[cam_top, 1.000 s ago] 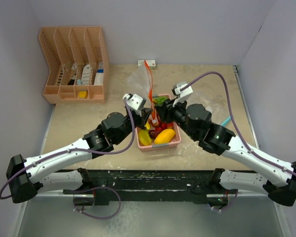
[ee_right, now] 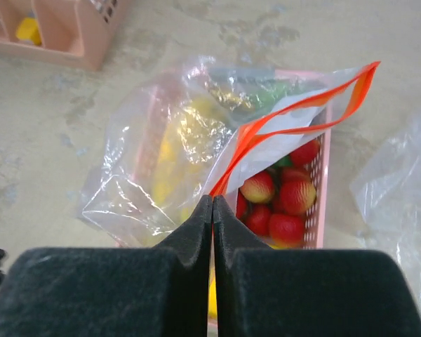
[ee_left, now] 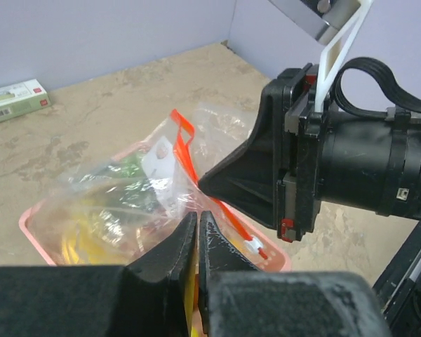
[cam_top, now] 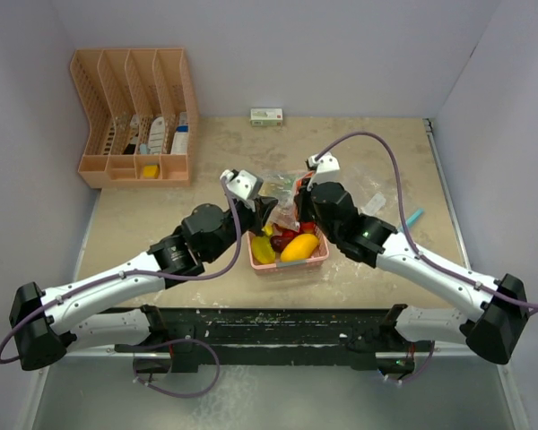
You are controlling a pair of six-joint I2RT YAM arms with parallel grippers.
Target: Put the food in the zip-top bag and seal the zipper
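The clear zip top bag (ee_left: 112, 210) with its orange zipper strip (ee_right: 266, 130) is spread over the pink basket (cam_top: 287, 267). In the left wrist view my left gripper is shut at the bag's film; the exact spot it grips is hard to make out. To its right, my right gripper is shut on the orange strip, which passes at its fingertips. The strip's far end loops up and away to the right. Strawberries (ee_right: 288, 203) show in the basket, and a yellow mango (cam_top: 299, 247) lies at its front right.
A pink divided organizer (cam_top: 91, 170) stands at the back left. At the back wall sits a small green-white box (cam_top: 266, 117). Another clear bag (ee_right: 400, 189) lies flat right of the basket, near a light blue strip (cam_top: 412, 219).
The bag's orange strip, upright above the basket before, has folded down toward the right. My right gripper's fingertips moved a little right. The left arm stayed in place.
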